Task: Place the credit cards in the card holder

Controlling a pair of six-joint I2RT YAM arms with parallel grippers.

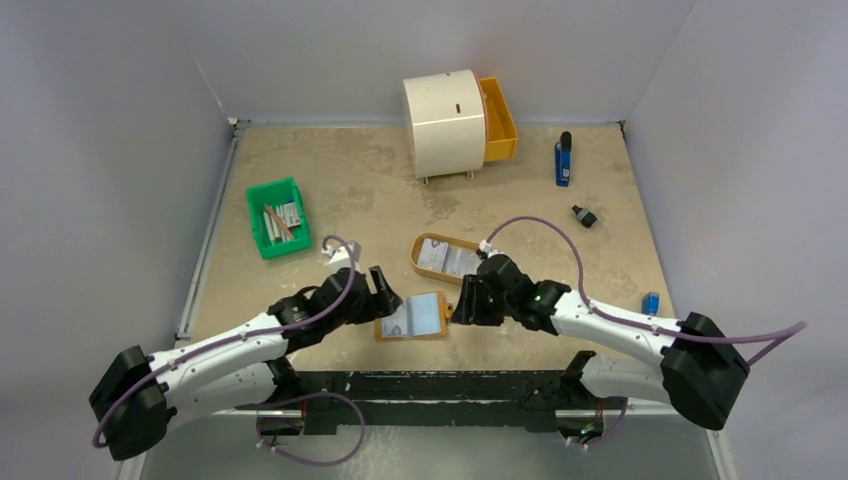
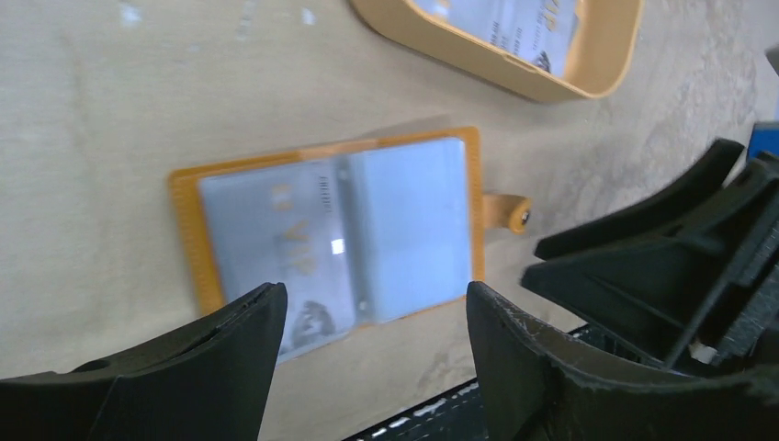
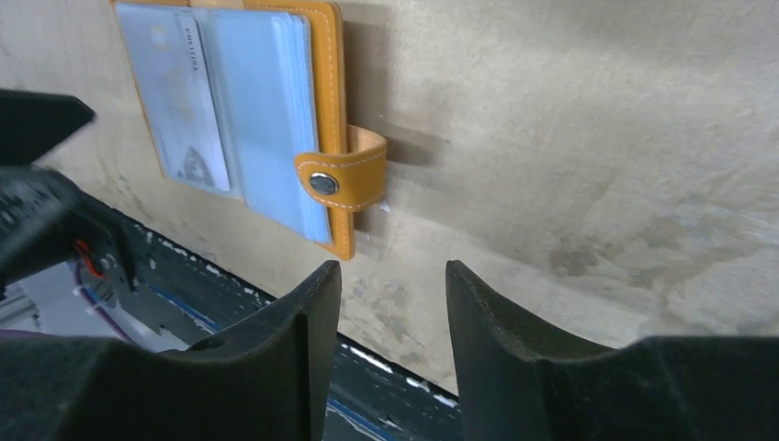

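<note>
The orange leather card holder (image 1: 411, 333) lies open on the table near the front centre, with clear sleeves, a card (image 2: 279, 252) in the left one and a strap with a snap (image 3: 354, 181) on its right edge. A tan tray (image 1: 425, 259) behind it holds several cards (image 2: 522, 26). My left gripper (image 1: 383, 292) hangs open over the holder's left part, nothing between its fingers. My right gripper is open and empty just right of the holder, beside the strap.
A green bin (image 1: 260, 250) with items stands back left, a white drum (image 1: 443, 120) with yellow bin at the back, a blue stapler (image 1: 563, 160), a dark small object (image 1: 585, 216) and a blue item (image 1: 650, 304) on the right.
</note>
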